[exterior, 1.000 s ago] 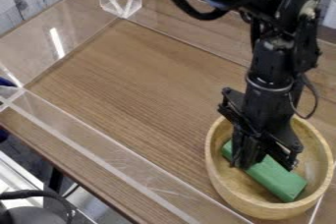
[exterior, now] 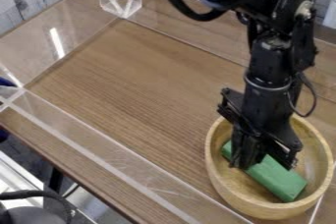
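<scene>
My black gripper (exterior: 250,147) reaches down into a pale wooden bowl (exterior: 262,206) at the lower right. A green block (exterior: 278,177) lies on the bowl's floor, partly hidden behind the gripper. The fingertips are down beside or over the block; whether anything is between them is unclear.
The wooden table (exterior: 125,85) is bare to the left and centre, with clear plastic edging along its left and front. A clear plastic bracket (exterior: 120,5) stands at the back left. A dark object (exterior: 29,211) is off the table at the lower left.
The gripper has risen very slightly since a second ago. The bowl and green block look nearly unchanged.
</scene>
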